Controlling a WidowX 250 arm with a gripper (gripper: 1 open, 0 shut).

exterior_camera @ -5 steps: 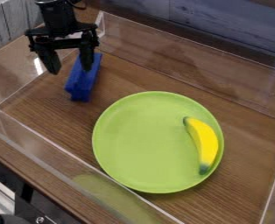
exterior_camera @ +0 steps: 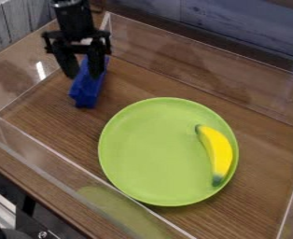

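My black gripper [exterior_camera: 78, 60] reaches down at the upper left, low over a blue block [exterior_camera: 86, 90], with its fingers around or just above the block's upper part; whether they touch it is unclear. The blue block lies on the wooden table at the left. A large green plate [exterior_camera: 149, 159] sits in the middle right, with a yellow banana [exterior_camera: 216, 151] on its right side.
The wooden table [exterior_camera: 249, 103] is clear behind and to the right of the plate. A clear barrier edge runs along the near left, and a wall stands at the back.
The gripper has moved right over the blue block and now covers more of its upper end. The plate and banana are unchanged.
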